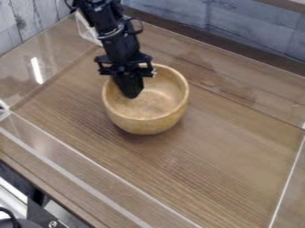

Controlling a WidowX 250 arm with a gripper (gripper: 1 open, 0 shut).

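Note:
A tan bowl (155,111) sits on the wooden table, left of centre. The black robot gripper (125,85) reaches down from the top left to the bowl's back-left rim, its lower end just inside the bowl. Whether its fingers are apart or closed is too small to tell.
The wooden table (226,169) is clear to the right and in front of the bowl. A pale wall and the table's edge run along the left, with some dark cables at the bottom left corner.

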